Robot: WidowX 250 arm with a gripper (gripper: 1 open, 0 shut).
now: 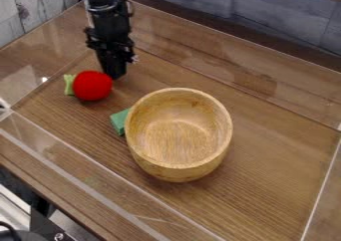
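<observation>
The dark arm reaches down from the top edge, with the gripper (pixel 110 38) low over the table at upper left, shut. A red ball-like object (pixel 92 86) lies below it, apart from it, with a small light-green piece (pixel 70 84) partly behind it. A large pale wooden bowl (pixel 178 132) stands empty at lower centre, with a green piece (pixel 119 121) at its left.
The wooden table (pixel 273 56) is clear across the right side and upper middle. Its far left edge and a dark area beyond show at the image's borders.
</observation>
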